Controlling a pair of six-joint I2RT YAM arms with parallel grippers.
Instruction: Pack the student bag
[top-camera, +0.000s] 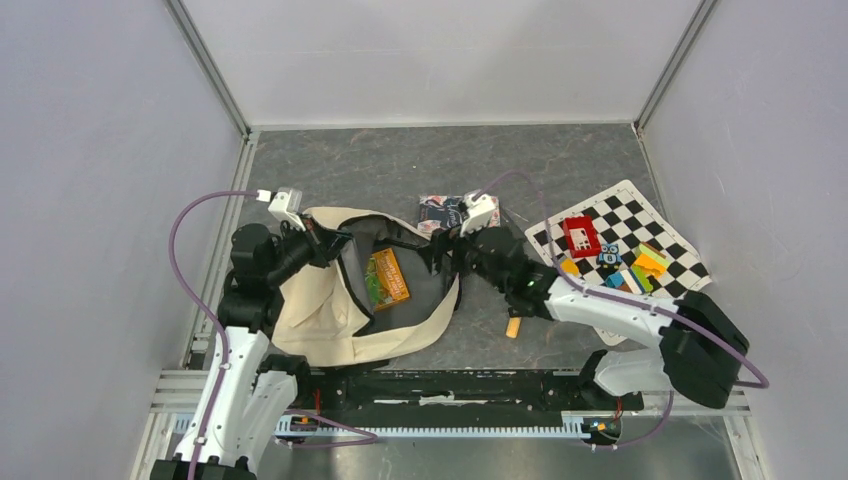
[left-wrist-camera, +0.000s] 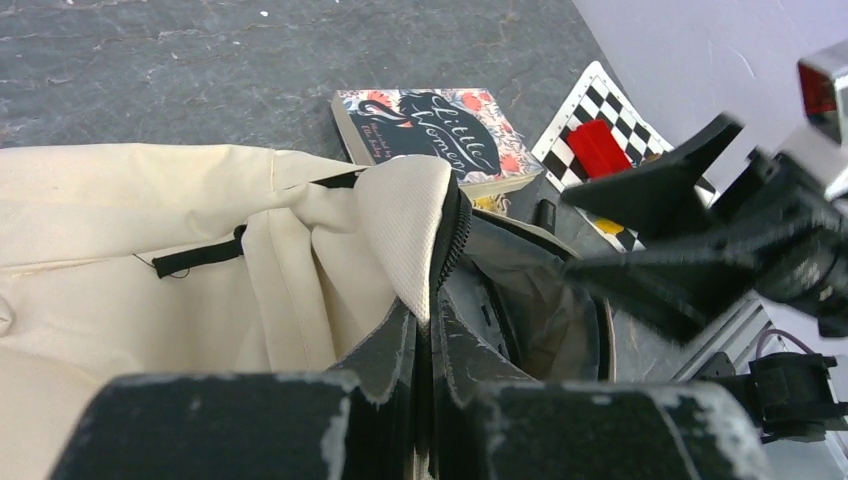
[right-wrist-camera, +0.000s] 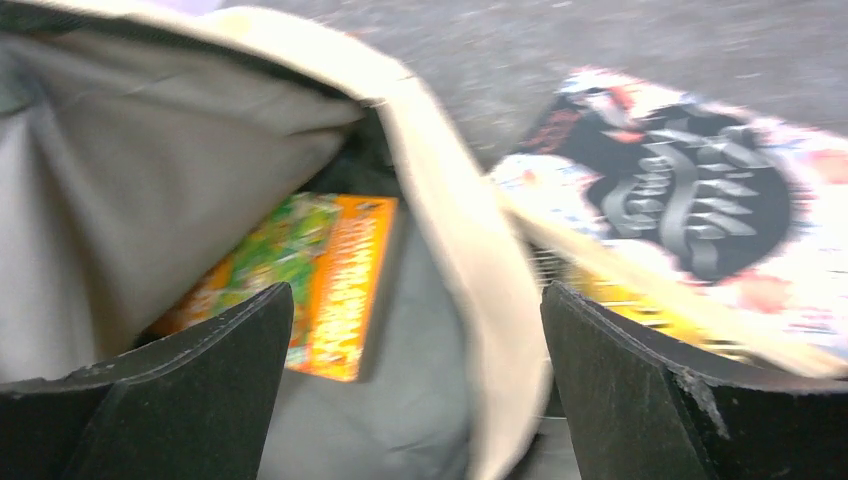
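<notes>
The cream bag (top-camera: 310, 320) lies with its grey-lined mouth held wide. Inside it, flat on the lining, is the orange and green book (top-camera: 389, 277), partly covered by the lining in the right wrist view. My left gripper is shut on the bag's zippered edge. My right gripper is open and empty, above the bag's right rim. Behind that rim lies the Little Women book (left-wrist-camera: 435, 130), flat on the table; in the top view my right arm partly covers it.
On the right lies a checkered board (top-camera: 628, 225) with a red case (top-camera: 581, 236) and several coloured blocks (top-camera: 645, 268). A small orange stick (top-camera: 513, 327) rests in front of the right arm. The back of the table (top-camera: 350, 165) is clear.
</notes>
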